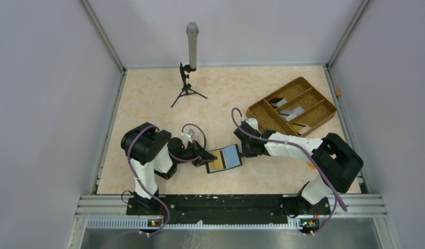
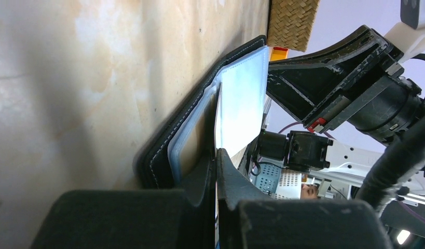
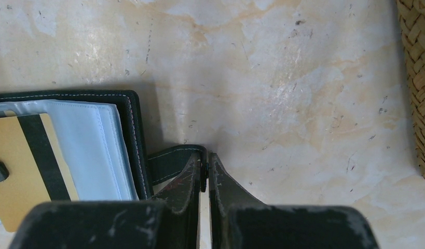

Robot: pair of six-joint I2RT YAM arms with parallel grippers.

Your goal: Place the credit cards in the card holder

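Observation:
The card holder (image 1: 232, 157), black with pale blue inner pages, lies opened out on the table between my two grippers. Over its left part is a gold card (image 3: 18, 155) with a black stripe. My left gripper is shut on the card's left edge, and the card shows as a thin line at the fingertips in the left wrist view. On the right, a short black strap (image 3: 174, 160) sticks out from the holder, and my right gripper is shut on its end. How deep the card sits in a pocket cannot be told.
A woven tray (image 1: 262, 116) with compartments stands at the back right, holding several cards (image 1: 292, 113). A small tripod (image 1: 185, 88) stands at the back left. The table's middle behind the holder is bare.

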